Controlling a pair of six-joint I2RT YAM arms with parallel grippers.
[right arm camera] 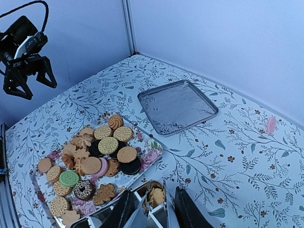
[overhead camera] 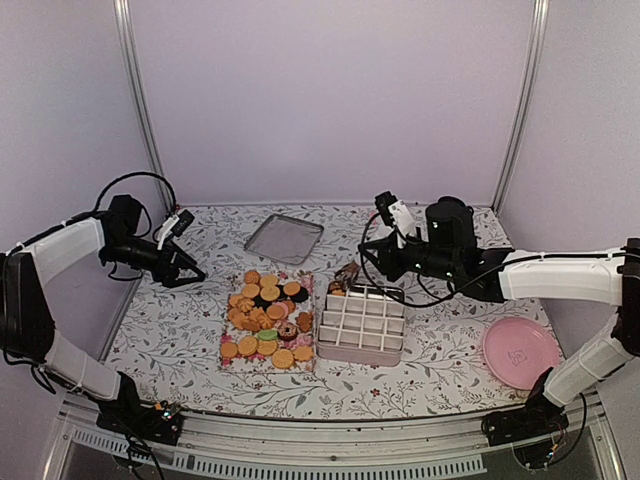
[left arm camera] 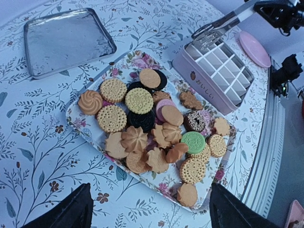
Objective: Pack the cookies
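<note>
A floral tray of assorted cookies (overhead camera: pixel 268 322) lies left of a pink-sided box (overhead camera: pixel 360 345) with a white grid of compartments. My right gripper is over the back-left of the box, part open; a tan cookie (right arm camera: pixel 156 195) shows in a compartment below it, and whether the fingers touch it I cannot tell. My left gripper (overhead camera: pixel 182 270) hangs open above the table left of the cookie tray, its fingertips at the bottom of the left wrist view.
An empty metal tray (overhead camera: pixel 283 240) lies at the back middle. A pink plate (overhead camera: pixel 520 352) is at the front right. Table space is clear left of the cookie tray.
</note>
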